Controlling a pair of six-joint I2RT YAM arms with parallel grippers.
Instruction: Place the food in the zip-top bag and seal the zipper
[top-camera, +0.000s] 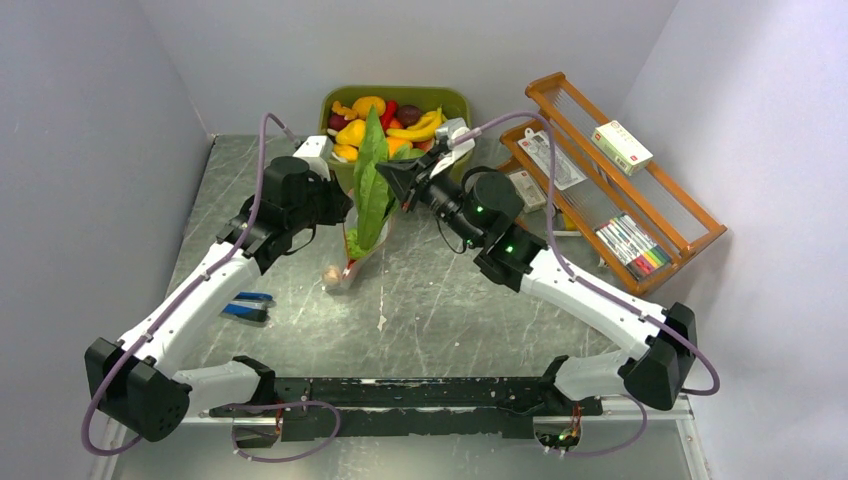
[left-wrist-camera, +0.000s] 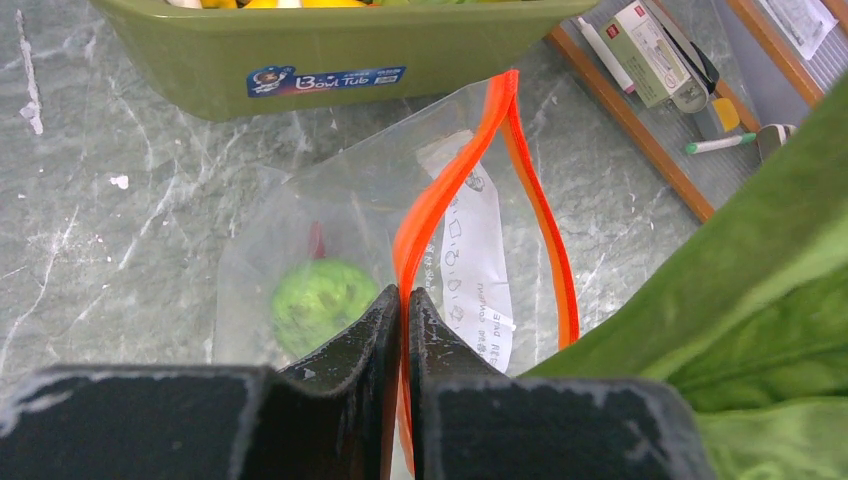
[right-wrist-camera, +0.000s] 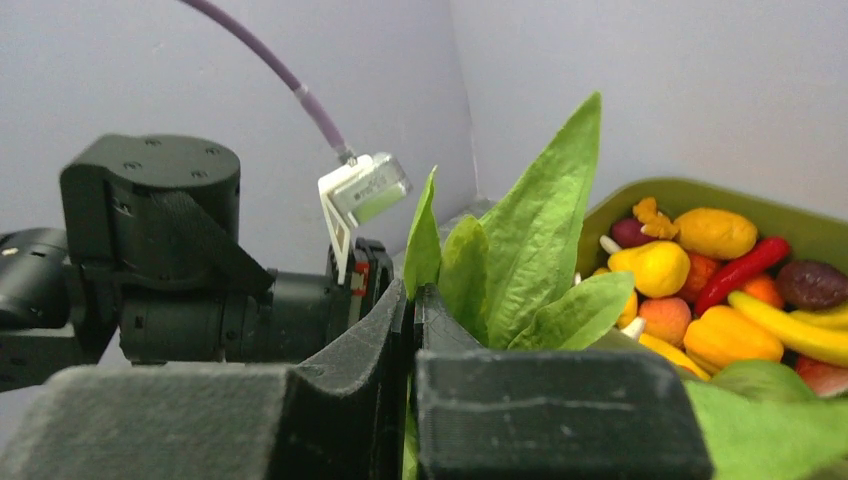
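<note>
A clear zip bag with an orange zipper (left-wrist-camera: 445, 195) stands with its mouth spread. My left gripper is shut on one side of that zipper edge. Inside the bag are a round green vegetable (left-wrist-camera: 322, 300), a small red item (left-wrist-camera: 317, 240) and, in the top view, a pale round item (top-camera: 333, 274) near its lower end. A long leafy green (top-camera: 370, 185) hangs over the bag's mouth, its lower end overlapping the opening from above. My right gripper is shut on the leafy green; whether the leaf touches the bag cannot be told.
Behind the bag stands a green tub (top-camera: 330, 110) full of toy fruit and vegetables. A wooden rack (top-camera: 690, 205) with boxes and markers is at the right. Blue-handled tools (top-camera: 248, 306) lie at left. The grey table (top-camera: 450, 330) is clear in front.
</note>
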